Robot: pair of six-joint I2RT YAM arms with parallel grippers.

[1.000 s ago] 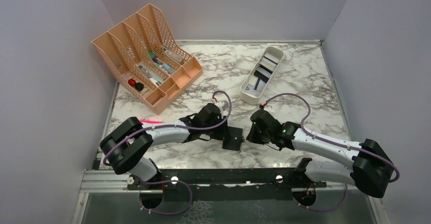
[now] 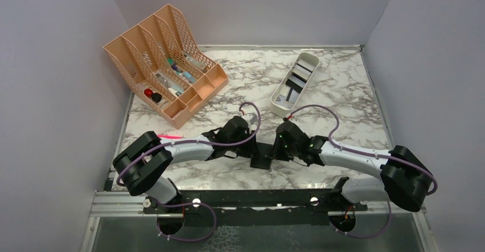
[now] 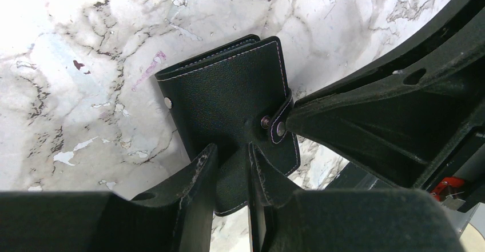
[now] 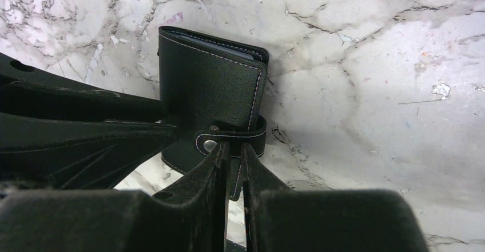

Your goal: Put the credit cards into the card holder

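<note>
The black leather card holder [image 2: 261,163] lies flat on the marbled table between the two grippers. White stitching runs along its edges, and a snap strap [image 4: 229,143] crosses one side. Inside its fold, a greyish edge [image 4: 220,49] shows in the right wrist view. My left gripper is partly open over the holder, with a gap between its fingertips. At the strap, my right gripper is shut; whether the strap is pinched between its tips cannot be told. No loose credit card can be made out near the grippers.
A white tray [image 2: 279,110] with several flat light and dark pieces stands behind the right arm. The tan organizer [image 2: 178,116] at the back left holds small items. Something pink [image 2: 170,136] lies by the left arm. Back right table is otherwise clear.
My right gripper has moved left, from beside the holder to its strap edge. The left arm and the holder look unmoved in the top view.
</note>
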